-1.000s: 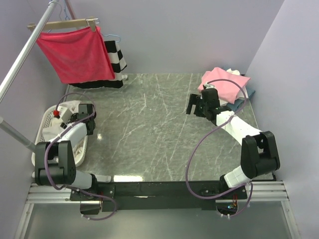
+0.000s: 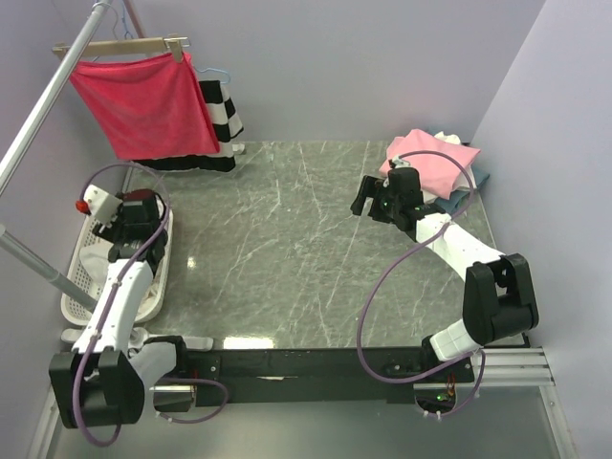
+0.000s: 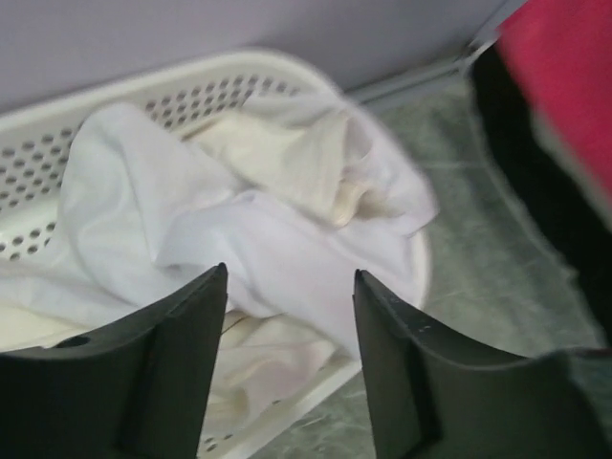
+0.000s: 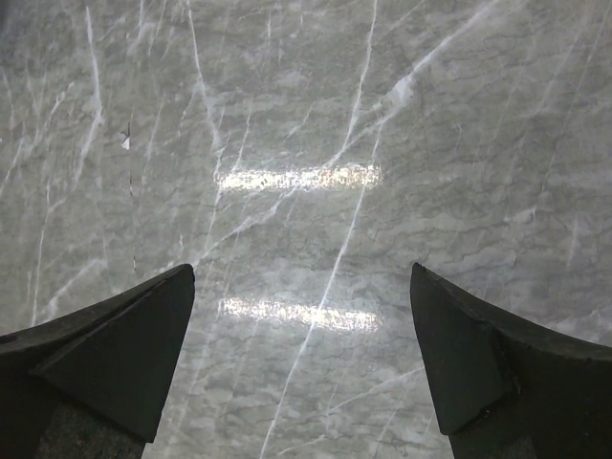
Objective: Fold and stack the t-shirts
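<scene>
My left gripper hangs open over the white laundry basket (image 2: pixel 78 287) at the left, above crumpled white and cream shirts (image 3: pixel 249 239), with nothing clearly between its fingers. My right gripper is open over bare grey marble table (image 2: pixel 287 249) toward the right. Folded shirts, a pink one (image 2: pixel 430 167) on top with white and teal below, lie stacked at the back right.
A red cloth (image 2: pixel 143 100) and a black-and-white striped one (image 2: pixel 225 124) hang on a rack at the back left, with a metal pole (image 2: pixel 43 105) beside it. The table's middle is clear.
Compared with a second ago, my left arm has risen and extended over the basket, its gripper now higher. The right gripper has shifted very slightly.
</scene>
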